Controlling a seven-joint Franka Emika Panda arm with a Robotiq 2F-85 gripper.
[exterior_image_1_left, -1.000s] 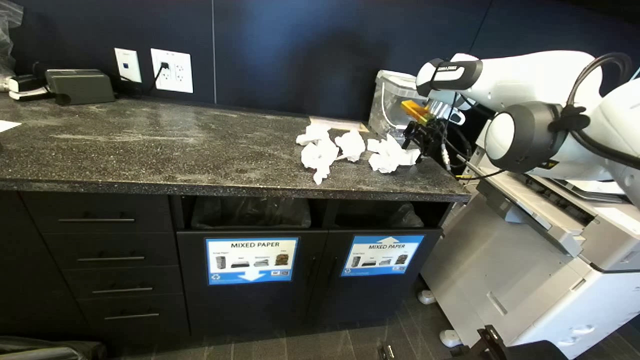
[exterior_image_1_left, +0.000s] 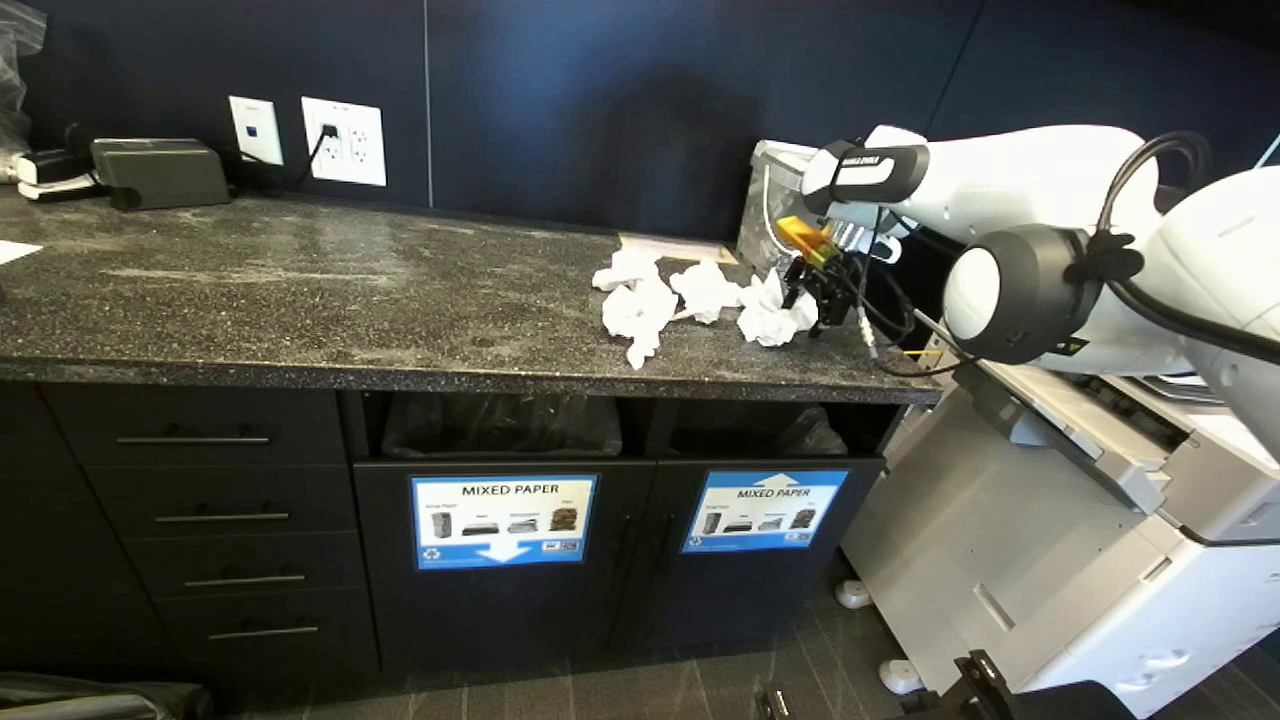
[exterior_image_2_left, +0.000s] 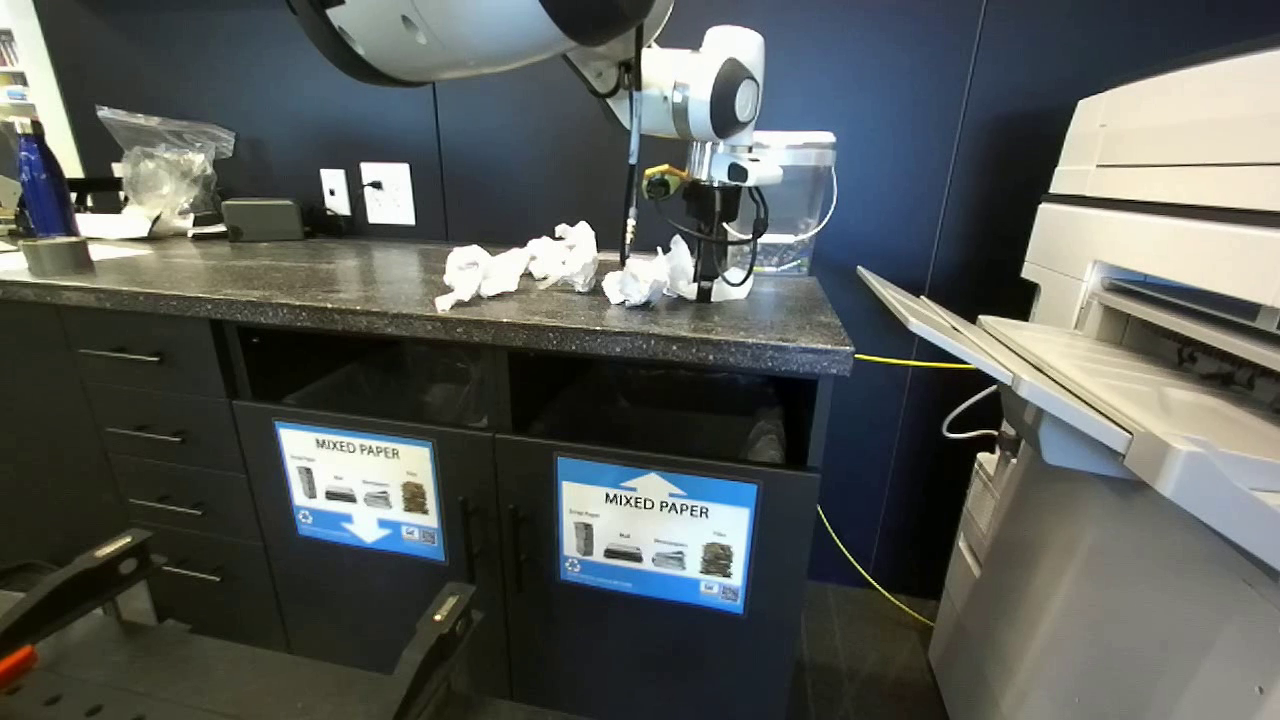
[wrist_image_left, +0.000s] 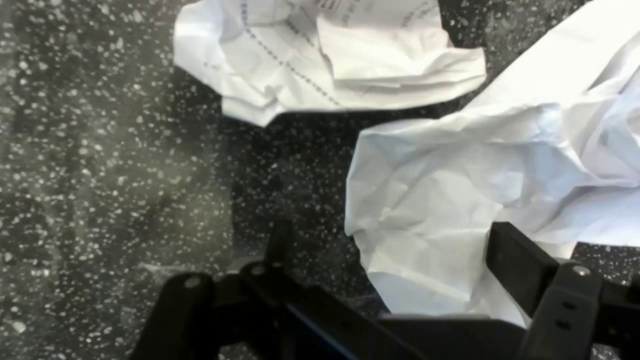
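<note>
Several crumpled white papers lie in a loose row on the dark speckled counter. At the right end of that row, in exterior view 1, one paper ball (exterior_image_1_left: 768, 314) sits beside my gripper (exterior_image_1_left: 806, 300). The wrist view has this crumpled paper (wrist_image_left: 432, 204) reaching between the fingers, with one black finger (wrist_image_left: 520, 264) against or over it. The other finger (wrist_image_left: 279, 246) stands apart over bare counter. My gripper is open and low at the counter. A second paper with printed dotted lines (wrist_image_left: 336, 66) lies just beyond. More paper balls (exterior_image_2_left: 480, 274) rest to the left in exterior view 2.
A clear plastic bin (exterior_image_2_left: 798, 198) stands behind the gripper against the wall. Two bin openings (exterior_image_1_left: 504, 422) lie under the counter edge (exterior_image_1_left: 480, 382), above "MIXED PAPER" signs (exterior_image_1_left: 504, 522). A printer (exterior_image_1_left: 1056, 516) stands to the right. The counter's left half is mostly clear.
My gripper has moved left and lower in exterior view 1, coming over the right side of the rightmost paper. The other papers have stayed in place.
</note>
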